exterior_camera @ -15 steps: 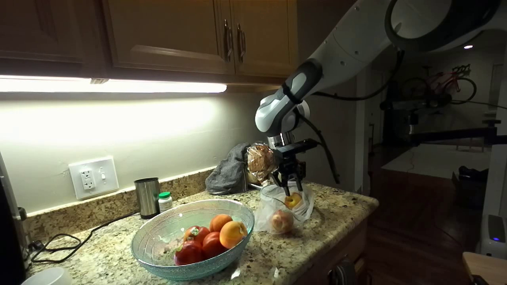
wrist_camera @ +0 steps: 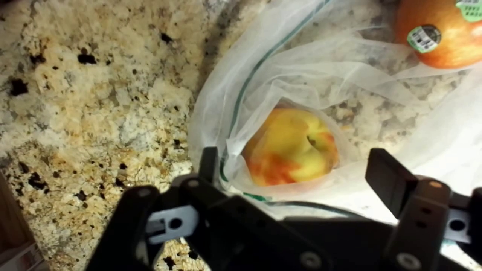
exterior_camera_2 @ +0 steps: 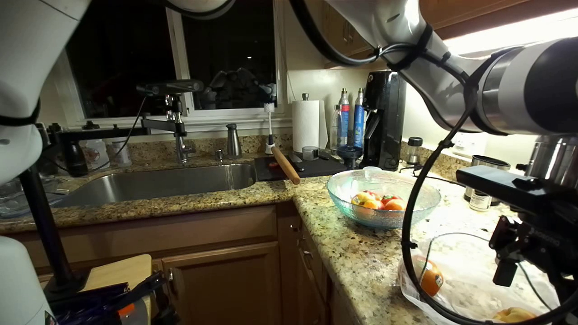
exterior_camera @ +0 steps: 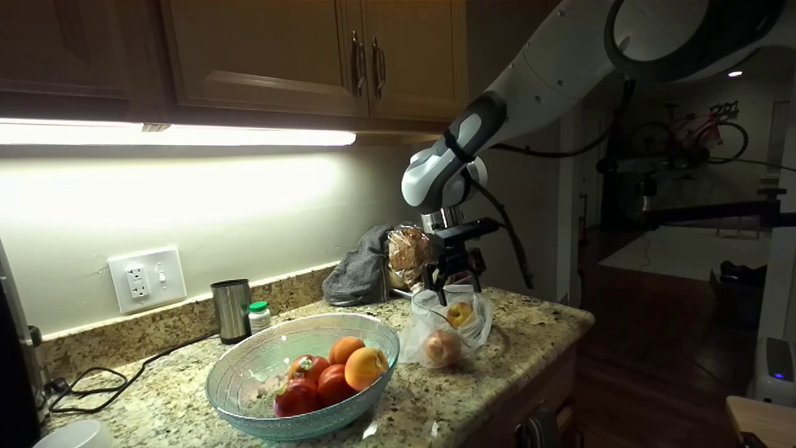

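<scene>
A thin white mesh bag [wrist_camera: 289, 67] lies open on the granite counter with fruit in it. One fruit, yellow with red patches [wrist_camera: 293, 149], lies inside near the bag's rim. A redder fruit with stickers [wrist_camera: 445, 38] is farther in, at the upper right of the wrist view. My gripper is open, its fingers spread to either side of the yellow fruit, with nothing gripped. In exterior view 1 the gripper [exterior_camera: 456, 287] points down over the bag [exterior_camera: 477, 340]. A glass bowl [exterior_camera: 231, 403] beside the bag holds several red and orange fruits [exterior_camera: 336, 384].
A steel cup [exterior_camera: 232, 310] and a green-capped bottle [exterior_camera: 259, 317] stand behind the bowl. A grey cloth [exterior_camera: 358, 272] and a wrapped loaf [exterior_camera: 408, 254] sit against the wall behind the bag. The counter's right edge is close to the bag.
My gripper's fingers have spread wider apart over the bag, and the gripper sits very slightly higher. The bag's near rim has shifted a little; the fruits stay about where they were.
</scene>
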